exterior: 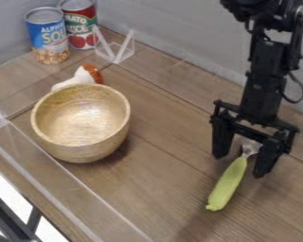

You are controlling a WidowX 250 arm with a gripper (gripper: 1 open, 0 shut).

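My black gripper [249, 146] is low on the right, its fingers open on either side of a long pale yellow-green vegetable [225, 185], perhaps corn or a leek, which lies on the wooden table near the front. The vegetable's upper, paler end is partly hidden beneath the gripper. A wooden bowl [80, 142] sits to the left, apart from both.
Behind the bowl lies a white and orange object [84, 77]. Two cans [46, 38] stand in the back left corner by a clear plastic piece. A grey wall runs along the back. The middle of the table [161, 142] is clear.
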